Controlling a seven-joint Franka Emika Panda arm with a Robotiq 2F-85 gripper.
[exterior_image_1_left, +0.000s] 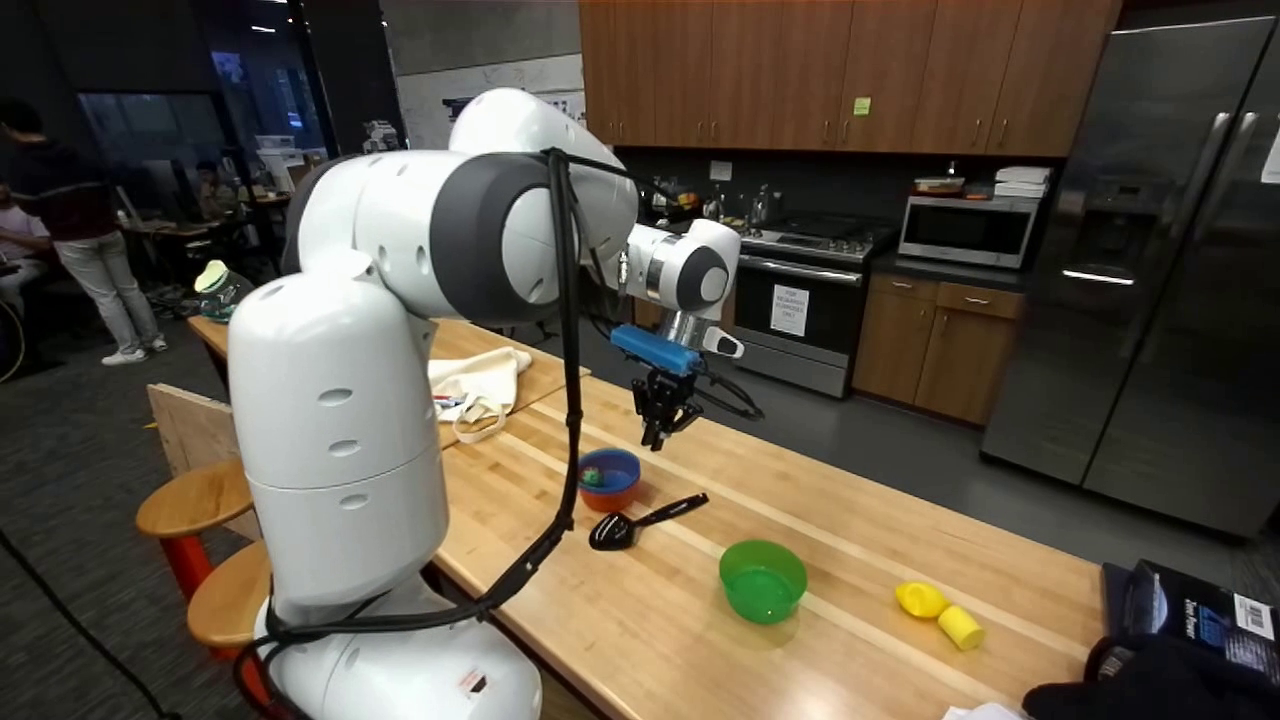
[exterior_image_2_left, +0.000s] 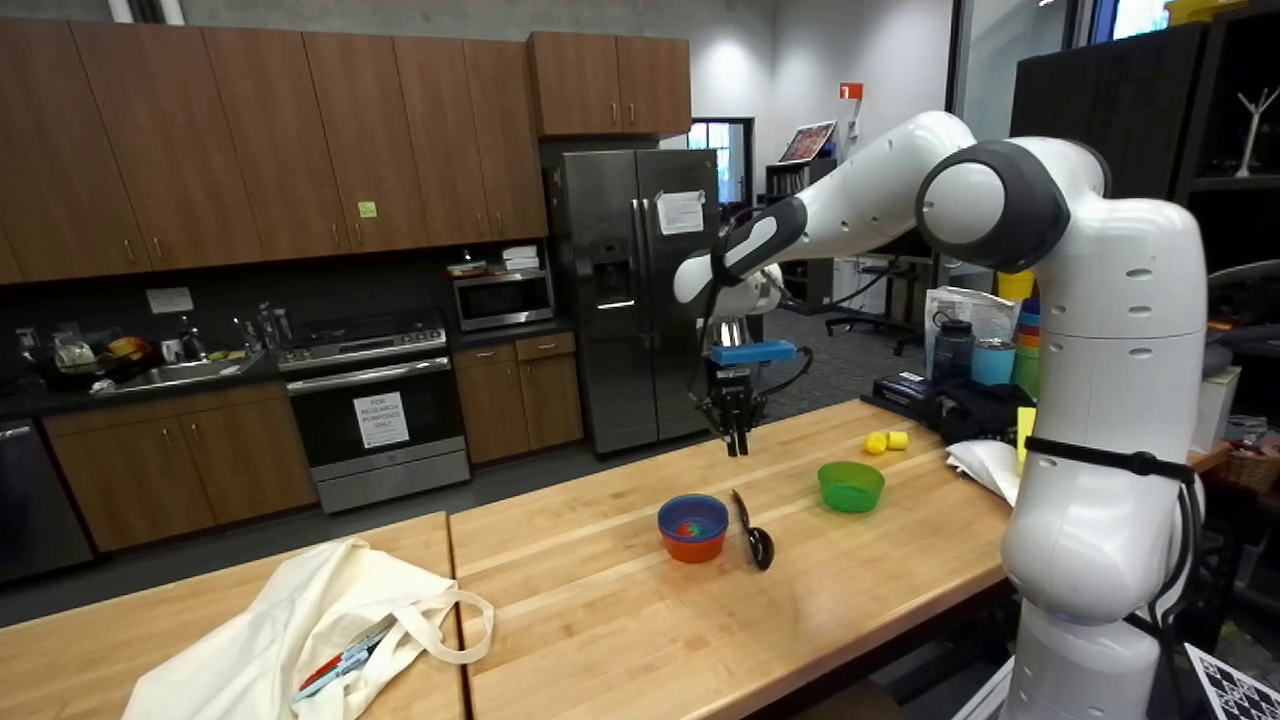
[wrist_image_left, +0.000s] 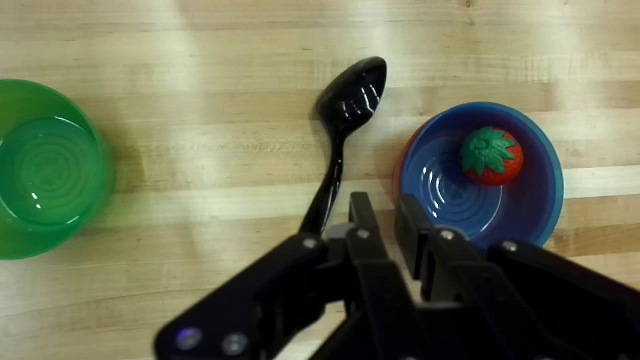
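A black spoon appears to be down on the wooden table between two bowls, its handle partly hidden by my fingers in the wrist view. My gripper is partly open, a narrow empty gap between its fingertips. It hangs clear above the table, near the spoon's handle end and the blue bowl. That bowl sits in an orange-red one and holds a toy strawberry. The empty green bowl stands on the spoon's other side.
A yellow lemon-like item and a yellow cylinder lie past the green bowl. Black cloth and a box occupy the table's far end. A cream tote bag rests at the opposite end. Much of the tabletop is bare.
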